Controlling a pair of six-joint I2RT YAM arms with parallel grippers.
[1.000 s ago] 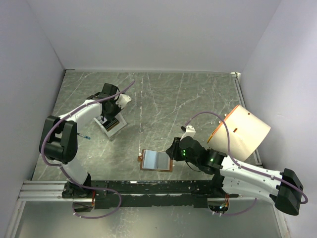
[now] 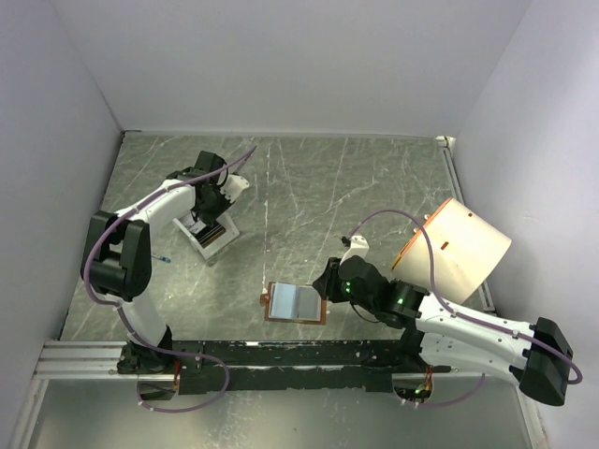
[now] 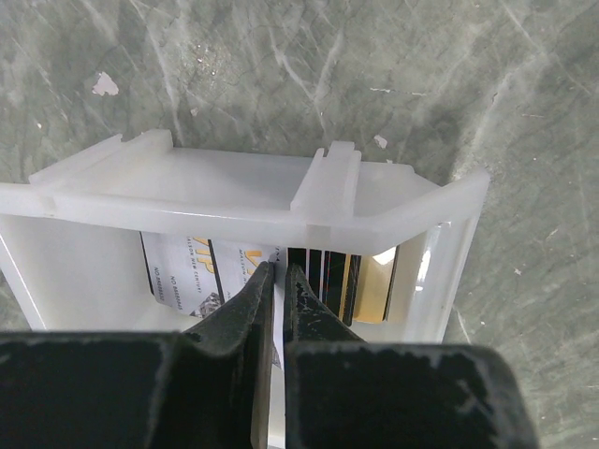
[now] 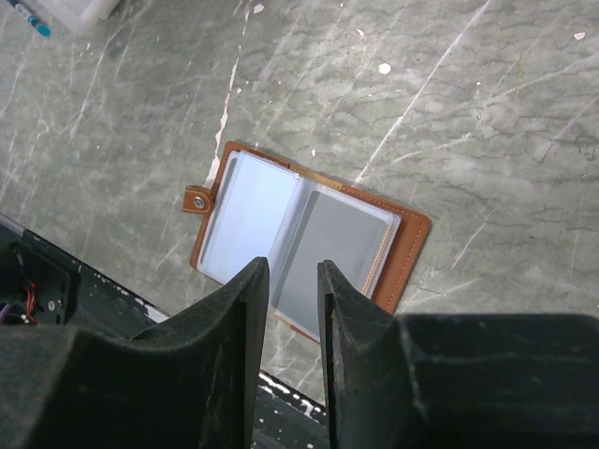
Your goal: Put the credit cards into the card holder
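Observation:
Several cards stand in a white tray (image 3: 438,281) at the left of the top view. White cards with gold lettering (image 3: 180,271) are on one side; black cards (image 3: 337,285) and a gold card (image 3: 374,288) are on the other. Reaching down into the tray, my left gripper is shut on a pale card (image 3: 278,323), whose edge shows between its fingers. The brown card holder (image 4: 412,253) lies unfolded at the front middle, its clear sleeves (image 4: 337,248) facing up. Above its near edge, my right gripper is open and empty.
A large, rounded cream object with an orange edge (image 2: 459,245) is at the right. A small blue object (image 2: 161,258) lies left of the tray. The middle and back of the grey table (image 2: 318,187) are free.
Over the last second my left arm has shifted slightly, with its gripper still at the tray. The right arm and the card holder look unmoved.

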